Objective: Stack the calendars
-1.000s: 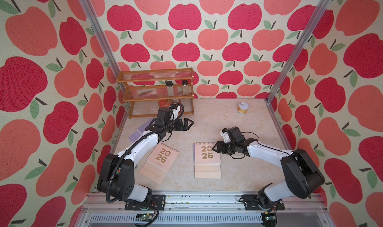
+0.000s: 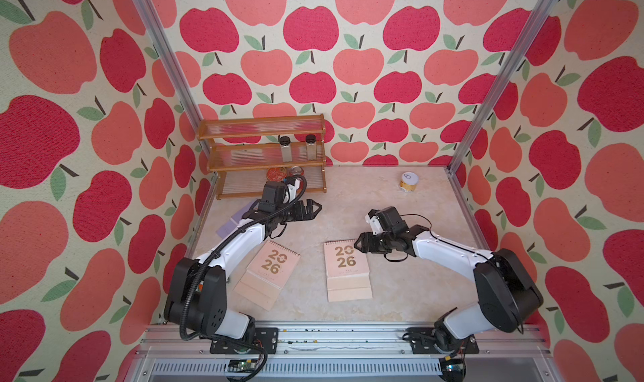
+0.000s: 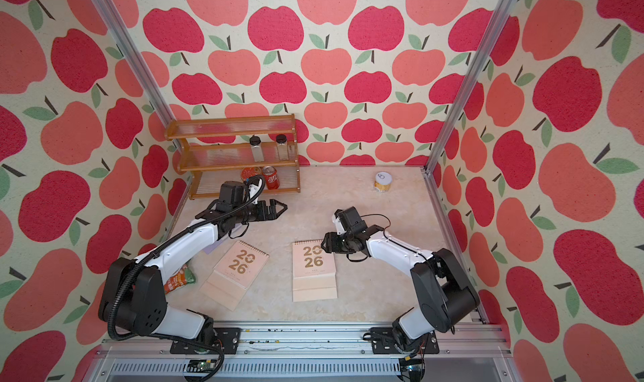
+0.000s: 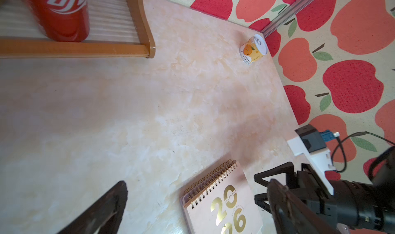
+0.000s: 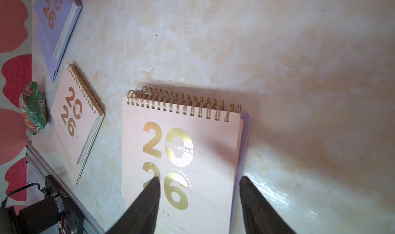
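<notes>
A pink 2026 calendar (image 5: 205,151) lies on a purple one (image 5: 243,127) at the front middle, its top shifted slightly off the lower. My right gripper (image 2: 362,243) is just above its upper right part, fingers apart, nothing seen between them. A second pink calendar (image 2: 275,264) lies angled at the front left; a purple calendar (image 5: 55,20) lies behind it. My left gripper (image 2: 308,209) stands open and empty over the table, left of middle, in front of the rack.
A wooden rack (image 2: 261,123) with jars and cans stands at the back left. A small can (image 2: 408,181) is at the back right. A crinkled packet (image 5: 33,106) lies at the left edge. The middle back is clear.
The top calendar of the front middle pair has shifted slightly left. My right gripper has moved slightly left and up in the top left view. The left arm is nearly still.
</notes>
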